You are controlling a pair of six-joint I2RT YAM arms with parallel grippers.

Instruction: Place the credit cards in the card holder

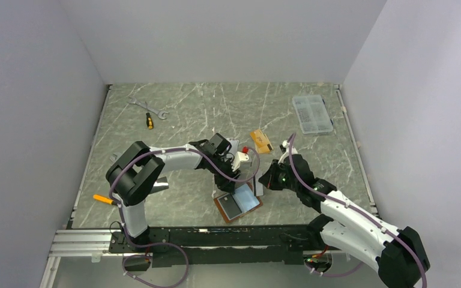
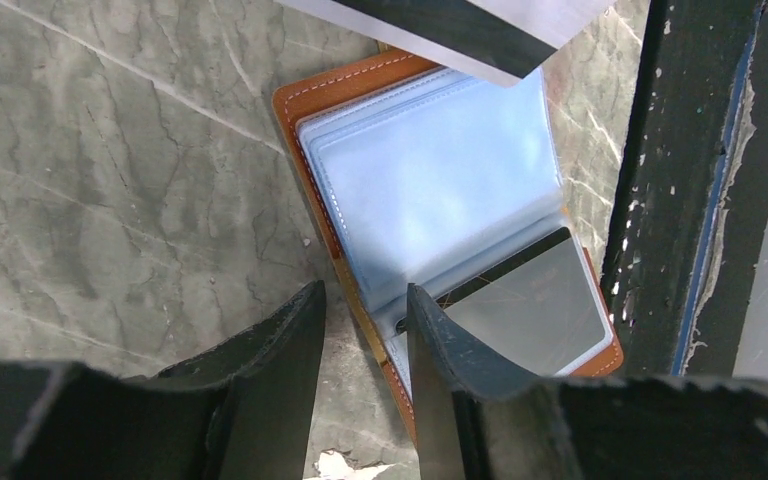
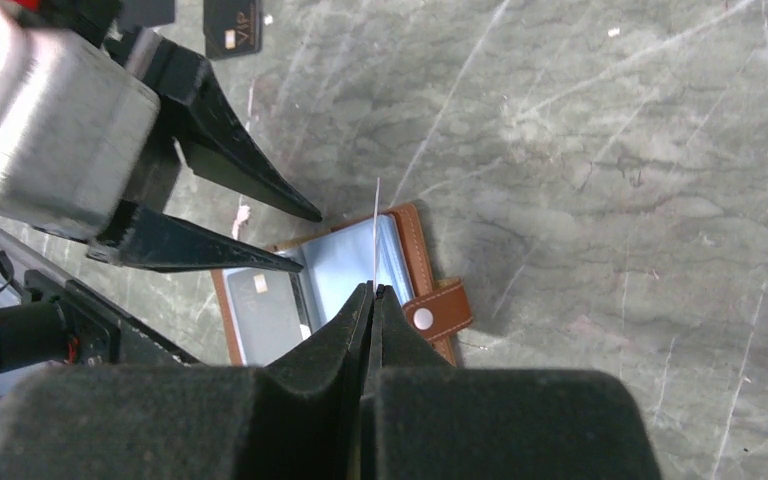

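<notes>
The brown card holder [image 1: 238,204] lies open on the table, with a pale blue pocket side [image 2: 440,170] and a greyish clear window side [image 2: 535,305]. My right gripper is shut on a thin card [image 3: 376,225], which stands edge-on in the right wrist view. From the left wrist view that card [image 2: 460,30] is white with a dark stripe, over the holder's blue side. My left gripper is part open, nothing gripped, its fingertips straddling the view of the holder's edge near the fold. Whether they touch it, I cannot tell.
Gold cards [image 1: 261,141] lie beyond the arms, and a black VIP card [image 3: 232,28] lies apart. A clear plastic box [image 1: 313,114] sits back right; wrenches [image 1: 148,108] and a screwdriver [image 1: 149,120] back left. The right side of the table is mostly bare.
</notes>
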